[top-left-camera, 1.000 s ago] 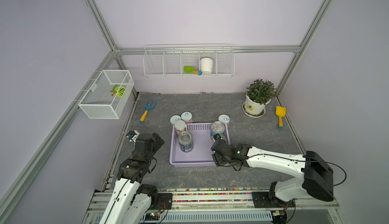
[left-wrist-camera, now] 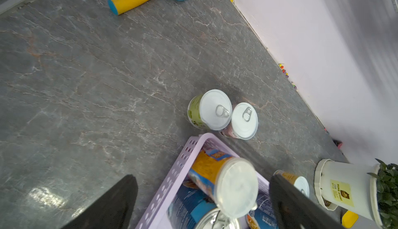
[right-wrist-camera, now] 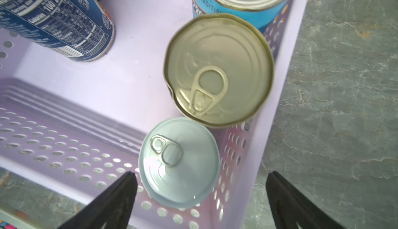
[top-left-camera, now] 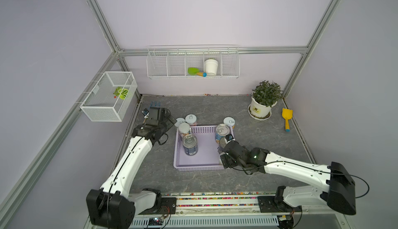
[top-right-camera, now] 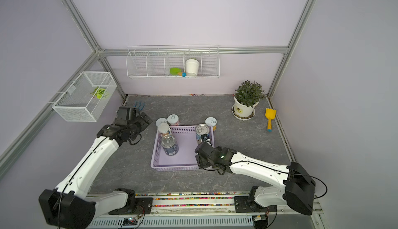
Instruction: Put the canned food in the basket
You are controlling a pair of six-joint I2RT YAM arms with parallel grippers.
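The lilac basket point(top-left-camera: 203, 165) holds several cans, among them a large can point(top-left-camera: 190, 145) and a ring-pull can point(right-wrist-camera: 178, 160) in its near right corner. Behind it, outside, stand a green-labelled can point(left-wrist-camera: 209, 108), a pink can point(left-wrist-camera: 244, 120) and a yellow-labelled can point(top-right-camera: 210, 122). My left gripper is open, raised at the basket's left, looking over the cans with nothing held. My right gripper is open over the basket's right side, above the ring-pull can, its fingers on either side in view.
A potted plant point(top-left-camera: 260, 106) and a yellow shovel point(top-left-camera: 286, 119) stand or lie at back right. A blue fork point(left-wrist-camera: 132, 0) lies at back left. Wire racks hang on the walls. The back middle counter has three cans on it.
My left arm has risen and moved toward the back, now covering much of the fork in the top left view. My right arm has shifted slightly rightward.
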